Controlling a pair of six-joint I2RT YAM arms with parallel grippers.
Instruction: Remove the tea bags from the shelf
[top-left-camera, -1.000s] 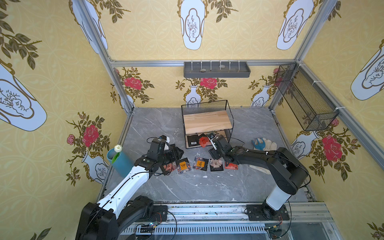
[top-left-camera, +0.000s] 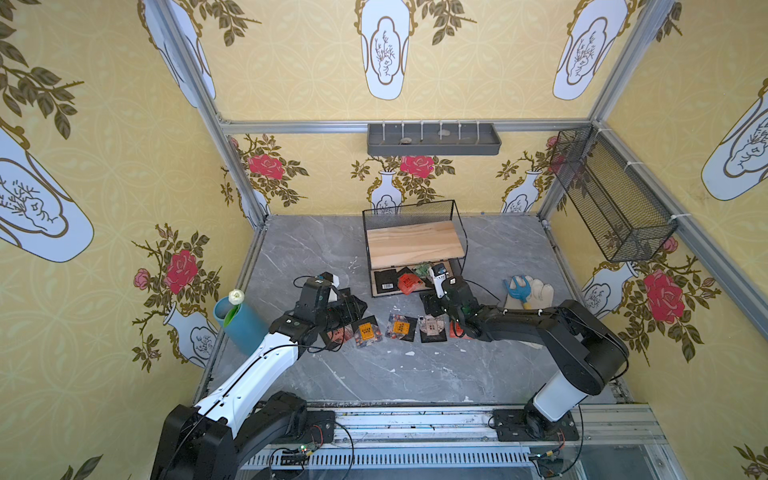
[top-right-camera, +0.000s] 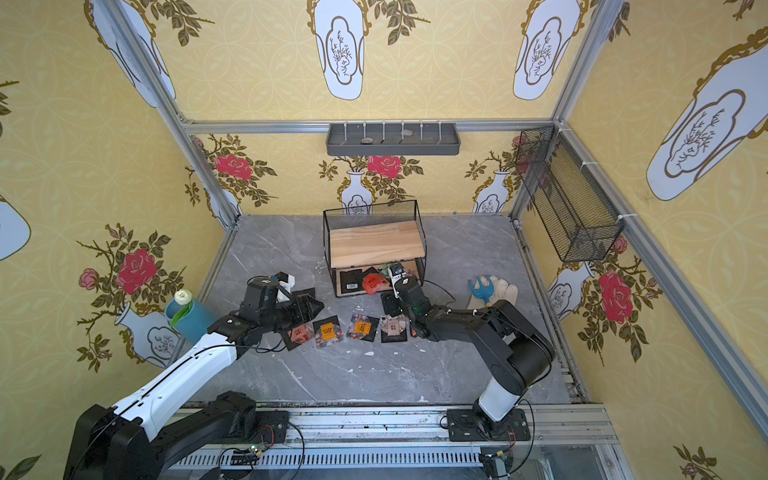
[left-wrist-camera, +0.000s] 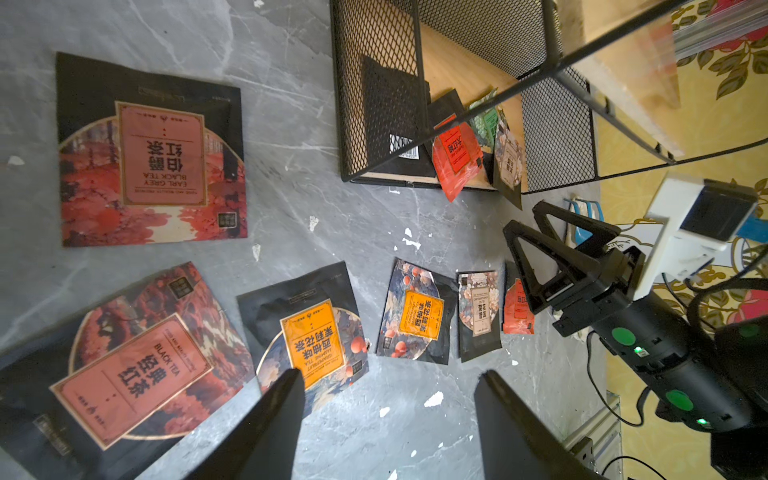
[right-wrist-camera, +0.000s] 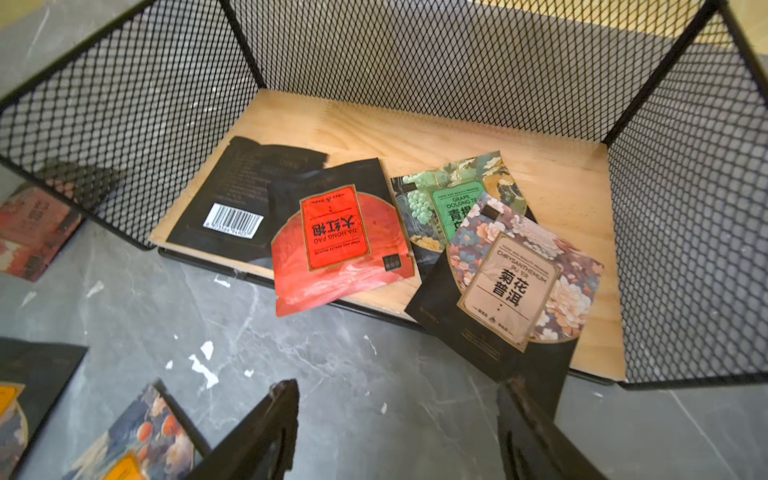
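Note:
On the lower board of the wire shelf (right-wrist-camera: 589, 154) lie a black bag with barcode (right-wrist-camera: 218, 184), a red Da Hong Pao bag (right-wrist-camera: 340, 276), a green grape oolong bag (right-wrist-camera: 424, 200) and a chrysanthemum pu'er bag (right-wrist-camera: 520, 292) overhanging the front. Several other bags, including Earl Grey (left-wrist-camera: 152, 160) and Black Tea (left-wrist-camera: 130, 380), lie on the counter. My right gripper is open, empty, just in front of the shelf. My left gripper is open and empty above the bags at left.
A blue container (top-left-camera: 244, 328) stands at the left edge, gloves (top-left-camera: 537, 296) lie at right, and a wire basket hangs on the right wall. The back corners of the counter are clear.
My right arm has shifted slightly rightward and turned a little at the shelf's front. The left arm and the bags look unmoved.

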